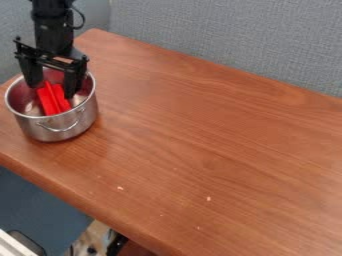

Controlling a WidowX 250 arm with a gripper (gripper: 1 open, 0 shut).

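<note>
A steel pot [70, 126] with a wire handle stands at the left edge of the wooden table. Inside it is a red object [51, 97], showing long flat sides. My black gripper [51, 82] hangs over the pot from above, open, its fingers reaching down inside the rim on either side of the red object's upper part. Whether they touch it cannot be told.
The wooden table [214, 150] is clear to the right of the pot. A grey padded wall [227, 40] runs along the back. The table's front left edge drops to a floor with some clutter.
</note>
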